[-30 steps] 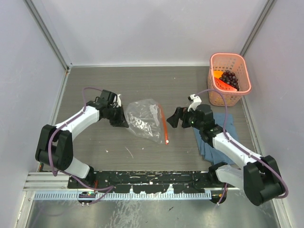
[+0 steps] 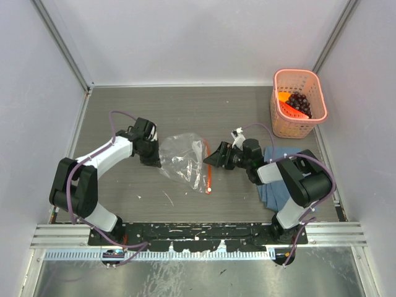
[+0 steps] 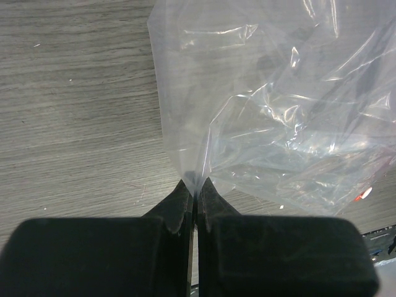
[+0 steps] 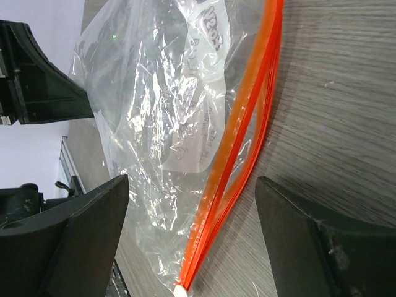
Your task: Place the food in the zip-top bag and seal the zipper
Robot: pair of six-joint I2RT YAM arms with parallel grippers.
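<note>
The clear zip top bag lies in the middle of the table, empty, its orange zipper on the right side with a white slider at the near end. My left gripper is shut on the bag's edge opposite the zipper, the film gathered between its fingertips. At the zipper, my right gripper stands open, with one finger over the bag film and the other beyond the orange strip. In the right wrist view the zipper's two strips stand slightly apart. Dark grapes sit in the basket.
The pink basket stands at the back right and also holds orange and yellow items. A folded blue cloth lies under the right arm. Bare table shows behind and in front of the bag.
The right gripper has moved left, up to the zipper edge. The left gripper has drawn the bag slightly left, and the zipper stands more upright in the top view.
</note>
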